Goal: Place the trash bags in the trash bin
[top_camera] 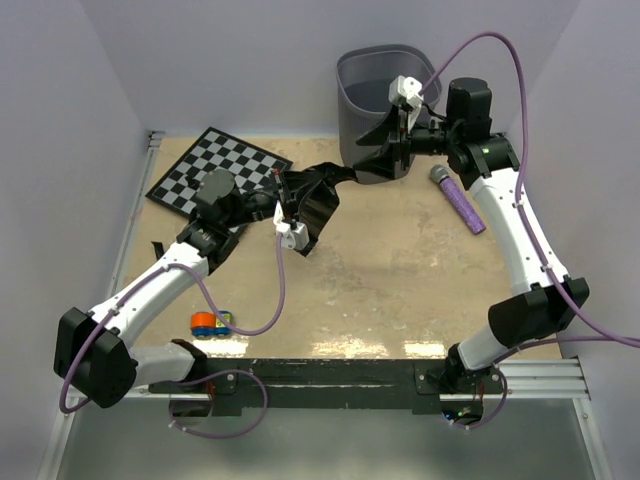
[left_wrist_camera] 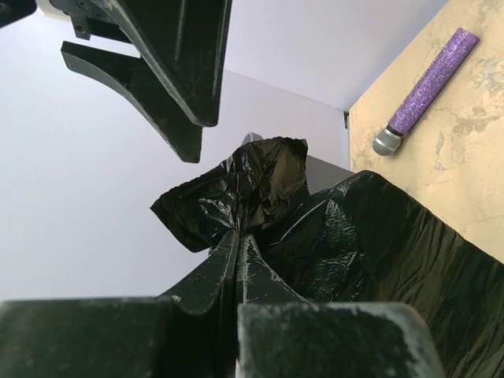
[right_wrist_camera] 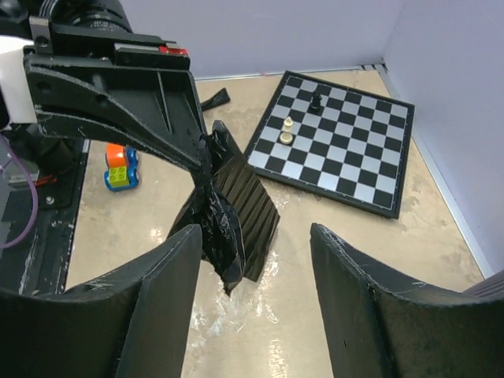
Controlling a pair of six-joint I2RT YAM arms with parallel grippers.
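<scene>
A black trash bag [top_camera: 318,208] hangs over the table from my left gripper, which is shut on its gathered neck. The bag's loose top [left_wrist_camera: 264,177] flares out beyond those fingertips. My right gripper [top_camera: 361,155] is beside that top, its fingers apart and nothing gripped between them. In the right wrist view, the bag [right_wrist_camera: 256,201] shows beyond the gap between the right fingers. The grey trash bin [top_camera: 362,115] stands at the back, behind the right gripper; what lies deep inside it is hidden.
A checkered board [top_camera: 225,155] with a few pieces lies at the back left, partly under the left arm. A purple microphone [top_camera: 460,205] rests on the right. Colourful blocks [top_camera: 210,323] sit at the front left. The middle of the table is clear.
</scene>
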